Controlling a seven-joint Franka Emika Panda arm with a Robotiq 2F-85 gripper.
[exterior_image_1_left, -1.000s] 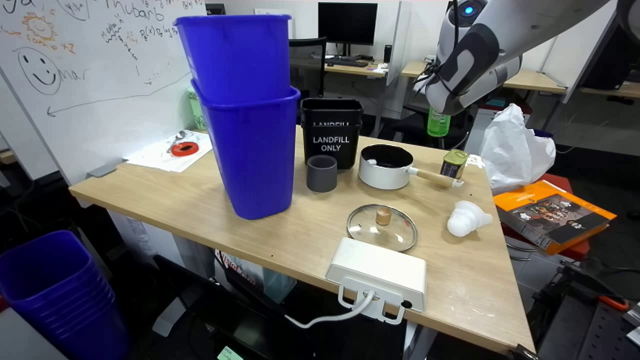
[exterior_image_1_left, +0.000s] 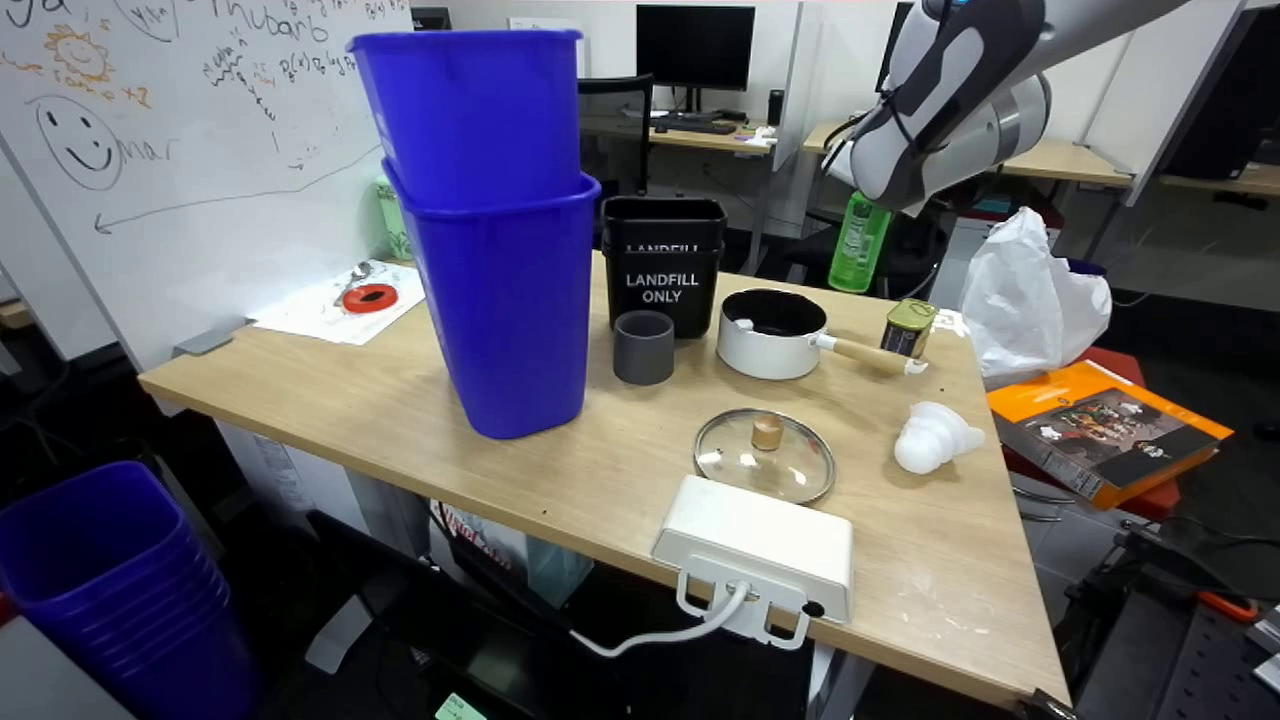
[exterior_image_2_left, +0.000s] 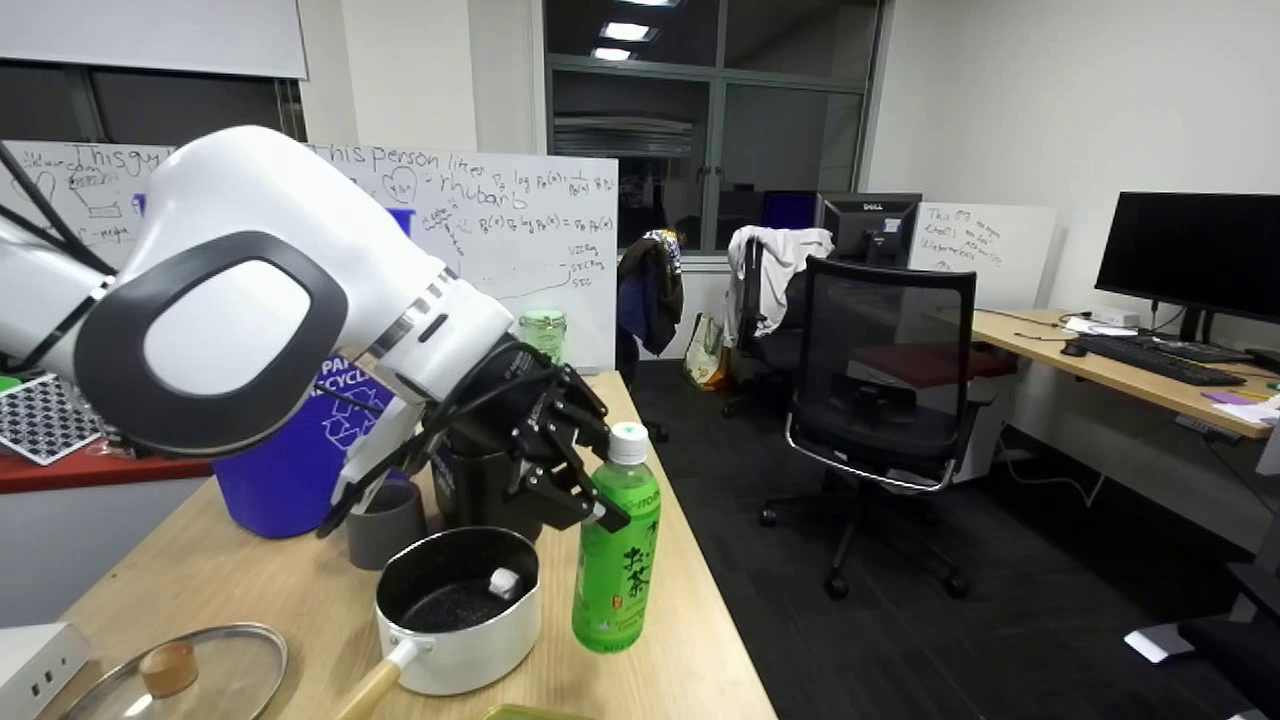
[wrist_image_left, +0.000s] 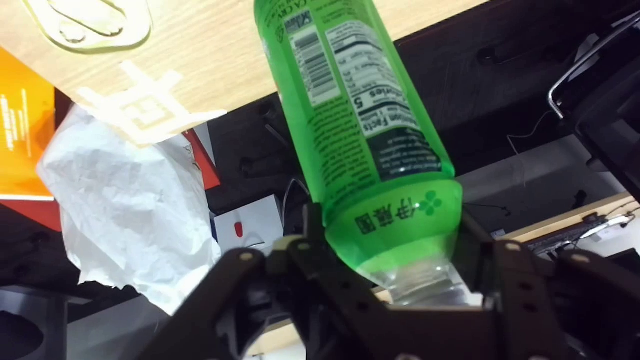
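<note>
A green tea bottle (exterior_image_2_left: 618, 564) with a white cap hangs nearly upright from my gripper (exterior_image_2_left: 608, 480), which is shut around its neck end. In the wrist view the bottle (wrist_image_left: 366, 114) runs up and away between the dark fingers, its label and barcode facing the camera. Its base looks clear of the wooden table in exterior view 1, where the bottle (exterior_image_1_left: 860, 244) appears at the far edge, beyond the pot. That view hides the gripper's fingers behind the arm.
A white pot (exterior_image_1_left: 768, 342) with a wooden handle stands near a square tin (exterior_image_1_left: 908, 326). Close by are a grey cup (exterior_image_1_left: 643, 348), black landfill bins (exterior_image_1_left: 663, 270), tall blue bins (exterior_image_1_left: 504, 288) and a glass lid (exterior_image_1_left: 764, 456). The table's left part holds a sheet of paper with a red ring on it.
The arm has shifted slightly up and the held bottle slightly left in exterior view 1, and more of the bottle shows below the arm. Objects on the table stay put.
</note>
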